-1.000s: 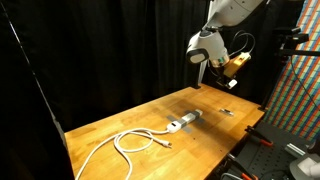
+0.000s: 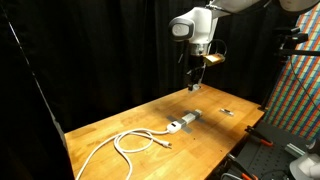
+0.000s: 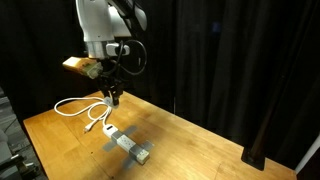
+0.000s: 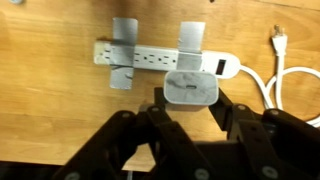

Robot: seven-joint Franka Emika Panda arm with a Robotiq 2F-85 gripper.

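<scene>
A white power strip [image 4: 155, 57] lies flat on the wooden table, with grey tape [image 4: 123, 55] across it in two places. My gripper is shut on a small pale block [image 4: 191, 88], which has a dark spot on its face. In the wrist view this block overlaps the strip's cable end. Both exterior views show the gripper [image 2: 194, 88] held above the table, the block [image 3: 113, 99] at its tips and apart from the strip [image 3: 128, 143]. The block is a small USB wall charger.
The strip's white cable [image 2: 122, 145] loops over the table, its plug [image 4: 279, 40] loose near the strip. Small items [image 2: 227, 112] lie on the table at the right in exterior view 1. Black curtains stand behind, and much of the wooden table [image 3: 190, 145] is bare.
In exterior view 1 my arm has swung left from the table's right side towards the power strip, carrying the pale block. The strip and cable have stayed put.
</scene>
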